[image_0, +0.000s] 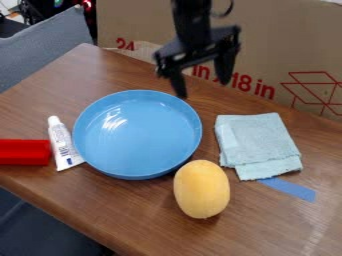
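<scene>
The dark gripper (175, 78) hangs blurred above the back of the wooden table, behind the blue plate (138, 134), open with nothing visible between its fingers. A yellow mango-like object (201, 189) lies in front of the plate to the right. A folded light blue cloth (257, 144) lies right of the plate. A white tube (66, 144) lies left of it, beside a red object (23, 152) at the left edge.
A cardboard box (294, 70) stands behind the table (134, 222). A strip of blue tape (289, 189) is on the tabletop by the cloth. The back left of the table is clear.
</scene>
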